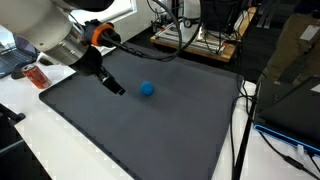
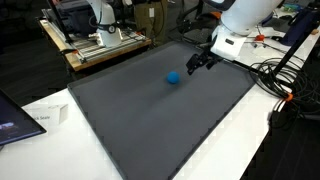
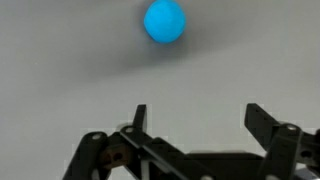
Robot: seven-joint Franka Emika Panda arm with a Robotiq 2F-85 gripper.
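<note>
A small round blue object (image 1: pixel 147 88) sits on the dark grey board. It also shows as a blue disc (image 3: pixel 165 20) at the top of the wrist view, about midway across. My gripper is open, its black fingers spread wide with only bare board between them. In exterior view 2 the gripper (image 2: pixel 202 66) hangs beside the blue object (image 2: pixel 173 77), on its right and apart from it.
The grey board (image 2: pixel 150 120) is otherwise mostly clear. An orange-and-white can (image 1: pixel 36 77) stands at its left corner in exterior view 1. Black cables (image 2: pixel 275 78) lie along the board's right side, and a white paper (image 2: pixel 31 120) rests at far left.
</note>
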